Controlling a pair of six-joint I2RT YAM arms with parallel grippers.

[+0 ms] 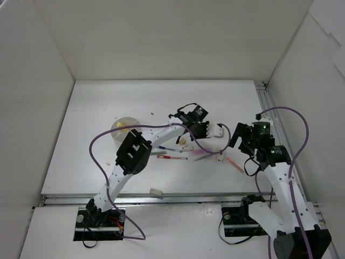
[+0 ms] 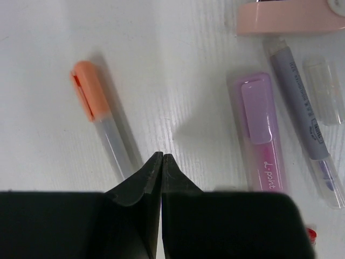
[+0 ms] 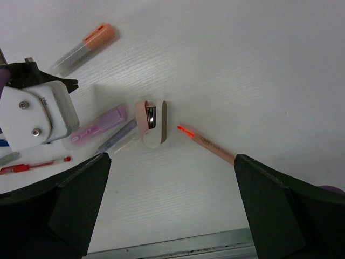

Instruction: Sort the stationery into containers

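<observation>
In the left wrist view, the orange-capped highlighter pen [image 2: 92,93] lies on the table to the left of my left gripper. That gripper is shut, its fingertips together with nothing between them, and the pen's lower end passes out of sight behind it. A purple highlighter [image 2: 260,116] and a grey pen [image 2: 299,97] lie to its right. Wide open and empty, my right gripper hangs over the right side. Below it an orange pencil-like pen [image 3: 207,144] and a pink-and-white stapler [image 3: 154,123] rest on the table.
A clear round container [image 1: 125,138] with yellow items inside stands on the left of the table. A red pen [image 1: 171,157] and a blue pen [image 1: 168,148] lie mid-table. Near the front edge sits a pale block [image 1: 156,191]. Free room spans the back.
</observation>
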